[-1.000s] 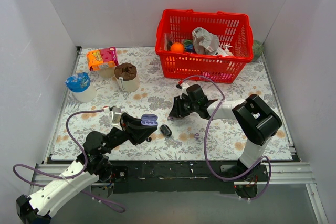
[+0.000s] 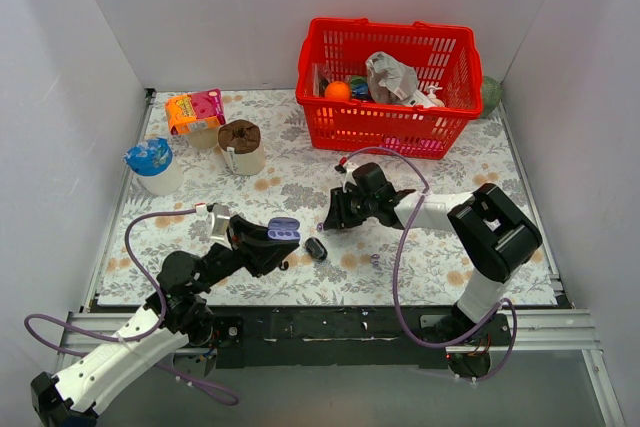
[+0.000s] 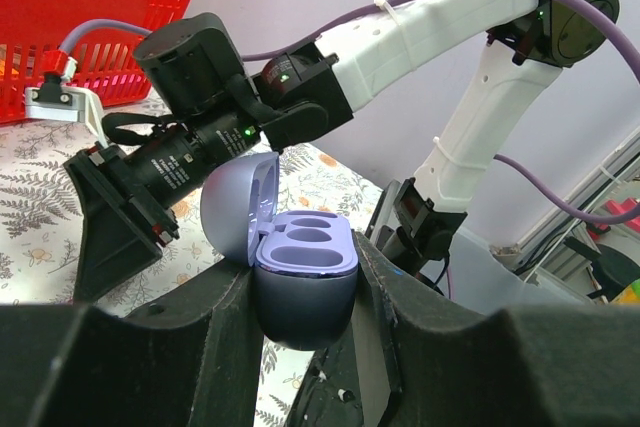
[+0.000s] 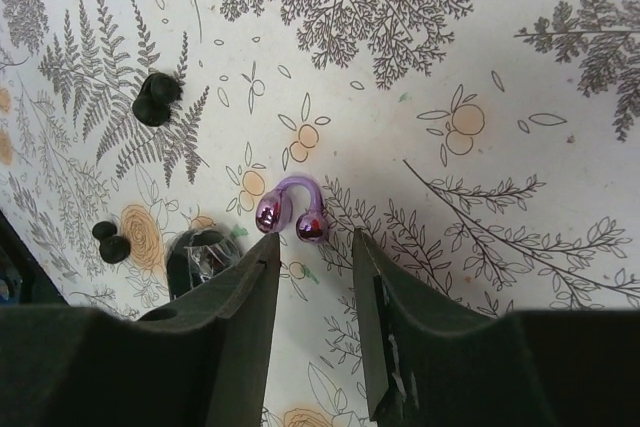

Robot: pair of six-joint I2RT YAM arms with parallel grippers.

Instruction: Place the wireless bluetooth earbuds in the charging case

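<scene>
A lilac charging case (image 3: 305, 292) with its lid up is gripped between the fingers of my left gripper (image 2: 285, 237); no earbud shows in its slots. On the floral cloth lies a shiny purple earbud (image 4: 300, 209), curved, with two rounded ends. My right gripper points down at it, fingers apart. In the right wrist view the earbud appears just beyond the fingertips, mostly toward the left finger (image 4: 250, 287), with no grip on it visible. Another small purple piece (image 2: 375, 259) rests in front of the right gripper in the top view.
A black case (image 2: 316, 249) and small black earbuds (image 4: 155, 99) lie close by on the cloth. Farther back stand a red basket (image 2: 390, 127) with items inside, a brown-topped tub (image 2: 241, 147) and a blue-topped tub (image 2: 155, 165). The cloth's right front area is mostly clear.
My right gripper has shifted slightly toward the front in the top view, leaving more of the purple earbud visible by its tips. The left arm and the charging case have stayed still.
</scene>
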